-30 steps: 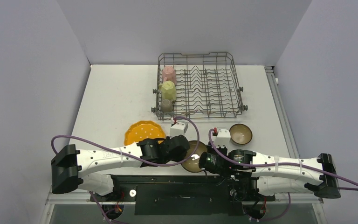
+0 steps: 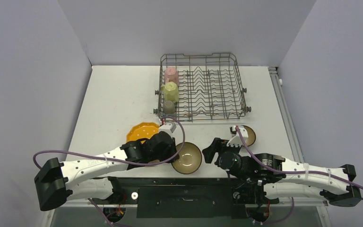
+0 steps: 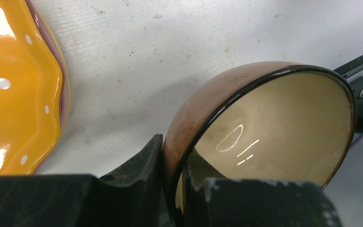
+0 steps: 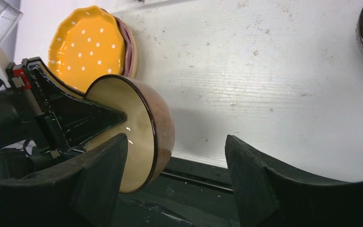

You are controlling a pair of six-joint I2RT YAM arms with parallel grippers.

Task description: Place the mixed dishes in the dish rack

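A brown bowl with a dark rim (image 2: 187, 159) hangs tilted in my left gripper, which is shut on its edge, one finger inside and one outside. The right wrist view shows the same bowl (image 4: 163, 123) to the left of my right gripper. That gripper stands open, its fingers apart and nothing held between them. A second brown bowl (image 2: 251, 135) rests on the table at the right, partly hidden by the right arm. The dish rack (image 2: 212, 90) stands at the back, with a pink cup (image 2: 171, 74), a yellow-green cup (image 2: 169, 91) and a greyish cup (image 2: 168, 107) along its left side.
An orange plate with white dots (image 2: 142, 131) lies on top of other dishes at the left, partly behind the left arm. Most of the rack is empty. White tabletop (image 2: 113, 94) is free left of the rack. Dark machinery borders the front edge.
Both arms have moved apart: the left gripper has carried the bowl to the left, and the right gripper has drawn away to the right, clear of that bowl and now partly over the second one.
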